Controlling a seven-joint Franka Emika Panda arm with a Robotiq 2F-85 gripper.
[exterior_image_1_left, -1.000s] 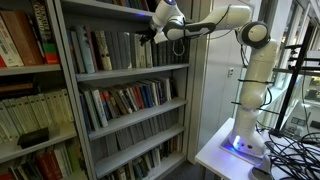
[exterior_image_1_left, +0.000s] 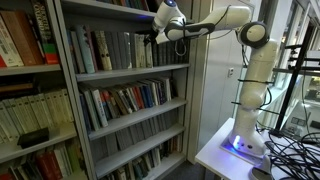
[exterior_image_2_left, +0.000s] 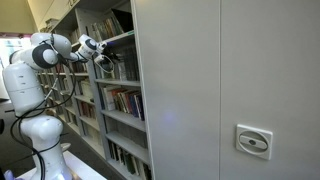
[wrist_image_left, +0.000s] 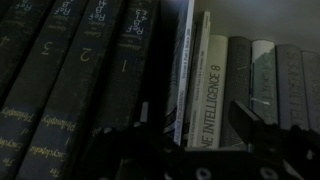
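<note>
My gripper shows as a dark shape along the bottom of the wrist view, its two fingers apart. It stands open in front of a row of upright books; no book is clearly held between the fingers. Beyond the gap are a thin pale-spined book (wrist_image_left: 182, 75) and a white book lettered "INTELLIGENCE 8" (wrist_image_left: 208, 90). Dark encyclopedia volumes (wrist_image_left: 80, 85) lean at the left, and grey books (wrist_image_left: 238, 80) stand at the right. In exterior view 1 the gripper is small and dark, high before the upper shelf; its contact with the books cannot be made out.
A tall grey bookcase (exterior_image_1_left: 70, 70) holds several shelves of books. Shelf boards (exterior_image_1_left: 120, 74) lie below the arm's reach. The white table (exterior_image_1_left: 215, 160) carries the arm's base, with black cables (exterior_image_1_left: 295, 158) beside it. A white wall panel (exterior_image_2_left: 190, 90) borders the shelves.
</note>
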